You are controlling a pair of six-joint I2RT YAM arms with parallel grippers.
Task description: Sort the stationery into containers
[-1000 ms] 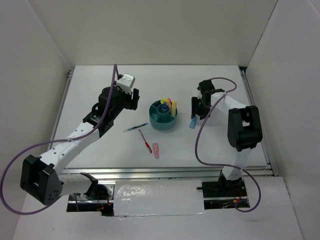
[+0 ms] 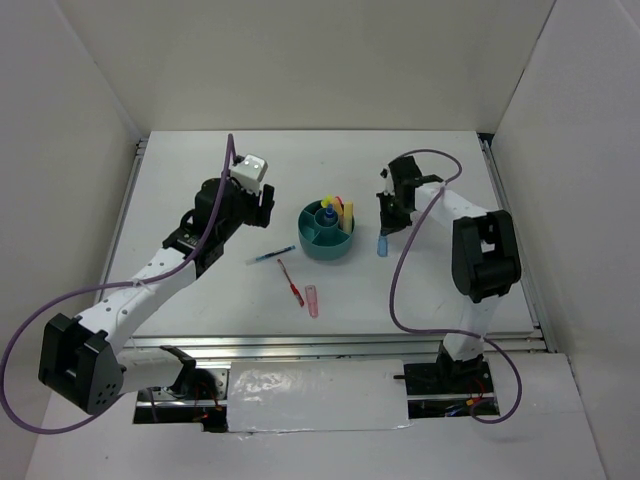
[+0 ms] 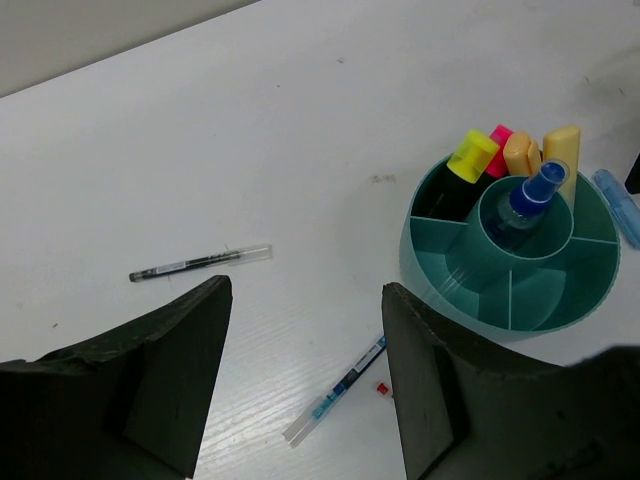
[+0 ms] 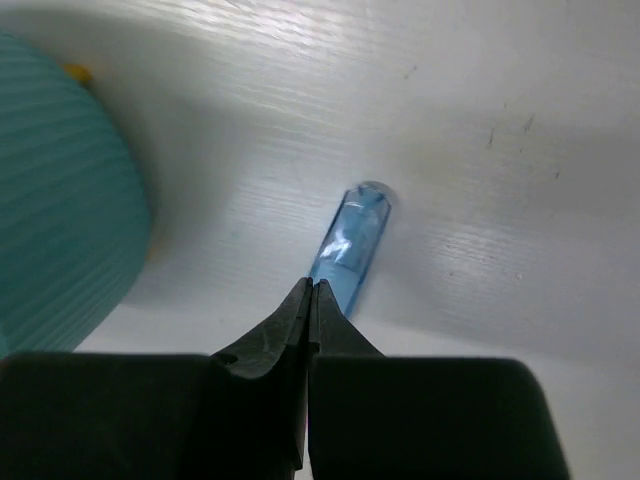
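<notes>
A teal divided holder (image 2: 326, 245) stands mid-table with several markers in it, among them a yellow-capped marker (image 3: 473, 157) and a blue-capped bottle (image 3: 530, 198). Right of it, a blue capped marker (image 4: 351, 243) lies flat on the table. My right gripper is shut at its near part in the right wrist view, and nothing shows pinched between the tips. The left gripper hangs open and empty left of the holder. In front lie a blue pen (image 2: 270, 255), a red pen (image 2: 292, 284) and a pink marker (image 2: 312, 301).
A black pen (image 3: 200, 263) lies on the table in the left wrist view. The back of the table is clear, and the front edge (image 2: 330, 335) is bare. Purple cables (image 2: 392, 290) hang along both arms.
The right gripper has shifted slightly left, and the blue marker has turned more in line with the table's depth. My left arm has drawn back a little to the left.
</notes>
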